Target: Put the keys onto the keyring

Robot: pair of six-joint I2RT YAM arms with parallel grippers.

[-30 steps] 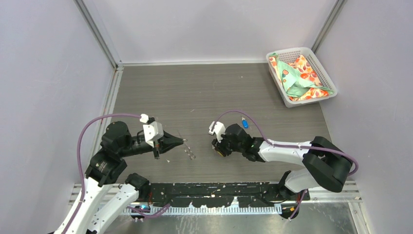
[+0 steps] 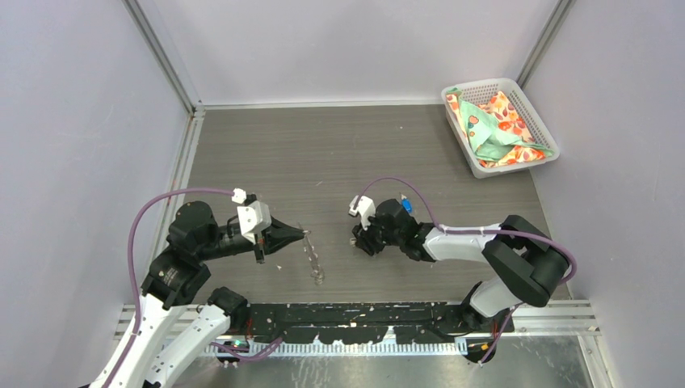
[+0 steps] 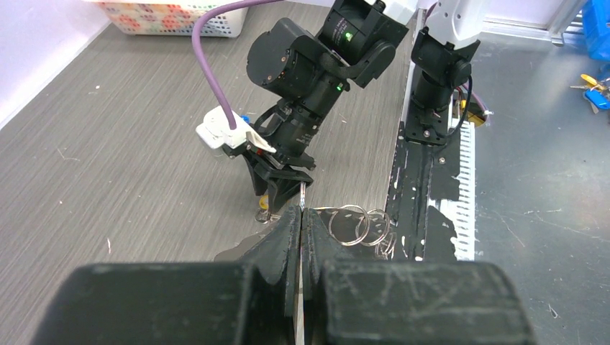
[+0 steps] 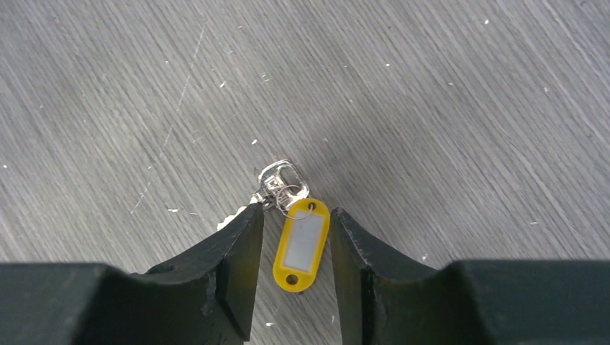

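Note:
My left gripper is shut on the thin metal keyring, whose linked rings (image 3: 360,226) hang below its fingertips. In the top view the keyring (image 2: 313,263) dangles over the middle of the table. A yellow key tag (image 4: 302,244) lies on the table, joined by a thin wire ring to a silvery metal piece (image 4: 282,180). My right gripper is part open, one finger on each side of that tag, with gaps visible. Farther back lies a blue tag (image 2: 406,205), close to the right arm; its key is barely visible.
A white basket (image 2: 517,166) holding patterned cloth stands at the back right. More keys with yellow and blue tags (image 3: 595,97) appear beyond the table edge in the left wrist view. The back and left of the table (image 2: 283,145) are otherwise bare.
The right gripper has shifted slightly around the yellow tag. The hanging rings below the left gripper have swung, while the left arm looks still.

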